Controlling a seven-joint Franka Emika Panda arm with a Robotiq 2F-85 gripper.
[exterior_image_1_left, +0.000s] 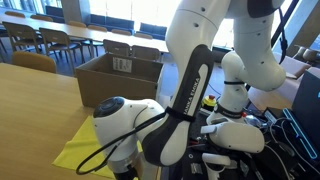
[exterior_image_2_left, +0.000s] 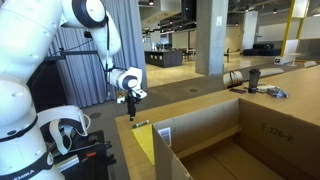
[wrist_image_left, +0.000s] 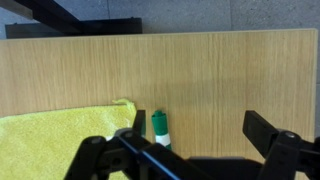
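A marker with a dark green cap (wrist_image_left: 160, 124) and a white body lies on the wooden table in the wrist view, its lower end running out of sight behind the gripper parts. My gripper is open, its two black fingers (wrist_image_left: 268, 132) wide apart, with the marker below and between them, nearer the left one. A yellow cloth (wrist_image_left: 62, 140) lies flat to the marker's left. Exterior view 2 shows my gripper (exterior_image_2_left: 131, 98) above the tabletop, the small marker (exterior_image_2_left: 139, 124) and the cloth (exterior_image_2_left: 139, 143) below it.
A large open cardboard box (exterior_image_1_left: 121, 78) stands on the table beyond the cloth. The table edge (wrist_image_left: 240, 34) crosses the top of the wrist view. My own white arm's base and upper arm (exterior_image_1_left: 245, 70) stand at the right. Bare tabletop (exterior_image_1_left: 35, 105) stretches to the left.
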